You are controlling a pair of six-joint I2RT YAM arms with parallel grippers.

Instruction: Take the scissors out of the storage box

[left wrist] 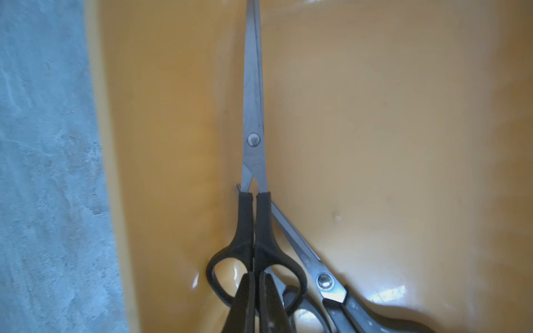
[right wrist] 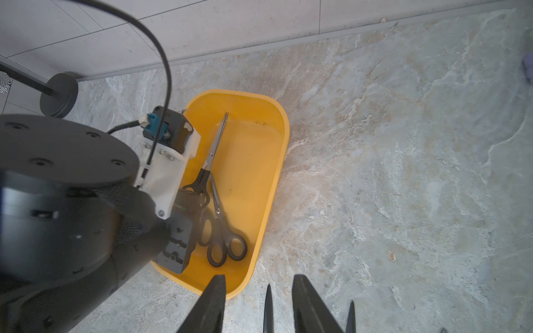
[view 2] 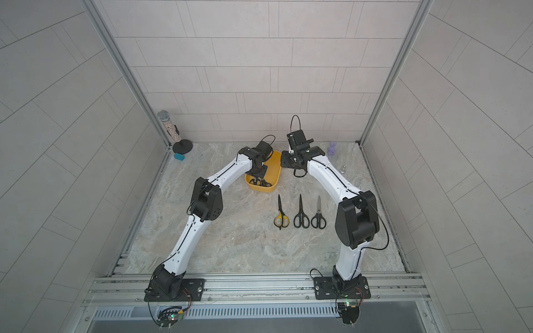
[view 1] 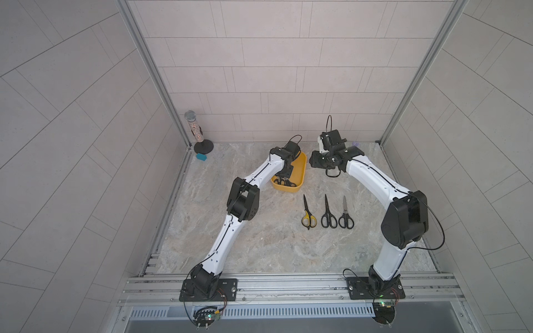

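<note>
Inside the yellow storage box lie black-handled scissors with long silver blades, pointing along its left wall. A second pair with dark handles lies partly beneath them. My left gripper is down in the box over the upper pair's finger rings. Its fingers are together, with nothing visible between them. To the right of the box, above the table, my right gripper is open and empty. Three scissors rest on the table in front: a yellow-and-black pair, a black pair and a silver-bladed pair.
A stand with a clear tube and a blue block occupy the back left corner. At the back right is a small purple object. My left arm covers part of the box; the table's front middle is bare.
</note>
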